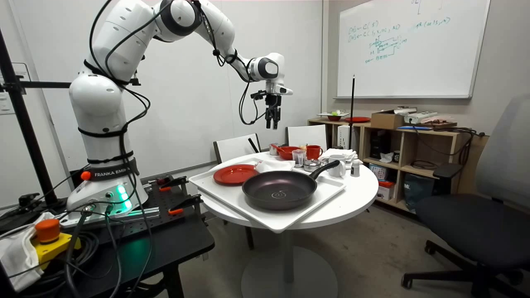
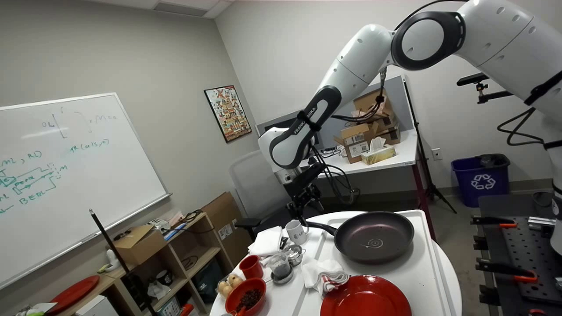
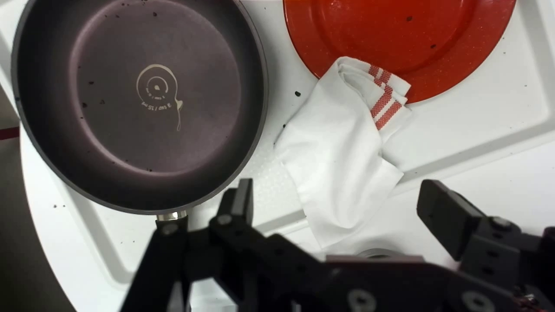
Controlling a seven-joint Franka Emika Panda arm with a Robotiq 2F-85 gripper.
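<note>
My gripper (image 1: pixel 272 126) hangs in the air above the round table, clear of everything on it. In the wrist view its fingers (image 3: pixel 442 213) stand wide apart, open, with nothing held between them. Beneath it a white cloth (image 3: pixel 333 151) with red stripes lies crumpled, its striped end resting on the rim of a red plate (image 3: pixel 400 36). To the cloth's left in that view sits a dark frying pan (image 3: pixel 156 104); its handle is partly covered by the gripper there. Pan, plate and much of the cloth are on a white tray (image 1: pixel 233 206).
Beyond the tray stand a white mug (image 2: pixel 296 231), a red cup (image 2: pixel 251 267), a red bowl (image 2: pixel 245 295) with dark bits, a clear glass (image 2: pixel 279 265) and a folded white cloth (image 2: pixel 266 240). An office chair (image 1: pixel 477 198) is off to the side.
</note>
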